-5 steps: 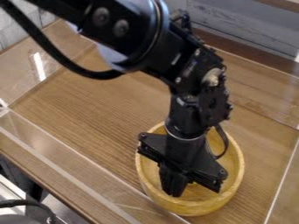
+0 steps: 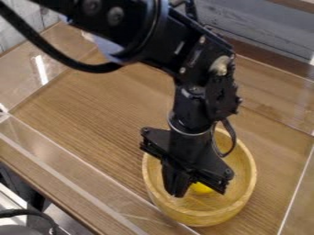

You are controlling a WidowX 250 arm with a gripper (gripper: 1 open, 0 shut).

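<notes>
The black gripper (image 2: pixel 185 174) reaches down into a yellow bowl (image 2: pixel 238 202) at the lower right of the camera view, its fingertips low inside the bowl. It looks shut. A small bright yellow object (image 2: pixel 205 188) shows in the bowl behind the fingers, mostly hidden; I cannot tell that anything is between them.
The bowl stands on a wooden surface (image 2: pixel 86 119) with clear room to the left and at the back. A pale wall edge (image 2: pixel 270 32) runs along the back. A black cable lies at the lower left corner.
The gripper has risen slightly and shifted a little left over the last second. The bowl looks unmoved.
</notes>
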